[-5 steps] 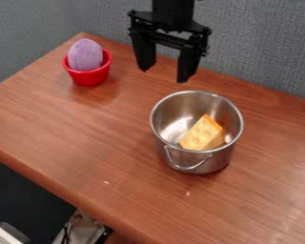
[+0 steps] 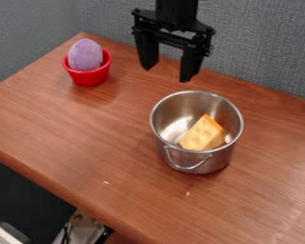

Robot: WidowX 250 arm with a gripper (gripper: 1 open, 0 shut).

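Observation:
My black gripper (image 2: pixel 170 57) hangs at the top centre, above the back of the wooden table, open with its two fingers spread wide and nothing between them. Below it and slightly right stands a steel pot (image 2: pixel 170 122) with a wire handle at its front, holding a yellow block (image 2: pixel 202 134). At the back left a purple egg-shaped object (image 2: pixel 85 53) sits in a red bowl (image 2: pixel 91 77).
The wooden table (image 2: pixel 98 167) has clear space in the front left, middle and right of the pot. A grey padded wall (image 2: pixel 270 48) runs behind it. A dark gap lies beyond the table's near left edge.

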